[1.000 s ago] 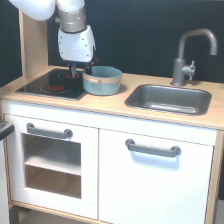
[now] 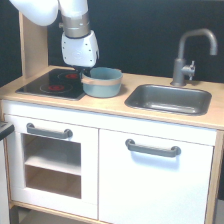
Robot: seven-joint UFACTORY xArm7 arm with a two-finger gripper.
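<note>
A blue-grey pot (image 2: pixel 103 86) stands on the wooden counter, just right of the black stove top (image 2: pixel 52 85). From the upper left my white arm reaches down, and the gripper (image 2: pixel 85 72) is at the left rim of the pot. The dark fingers are small and blend into the background, so whether they grip the rim or only stand beside it does not show. The inside of the pot is mostly hidden by its near wall.
To the right, a metal sink (image 2: pixel 170 99) is set into the counter, with a grey faucet (image 2: pixel 182 66) behind it. A narrow strip of bare counter (image 2: pixel 128 84) separates pot and sink. Below are cabinet doors with dark handles (image 2: pixel 152 150).
My arm has moved a little right and down, bringing the gripper closer to the pot's rim. The pot looks almost unmoved, at most slightly nearer the front.
</note>
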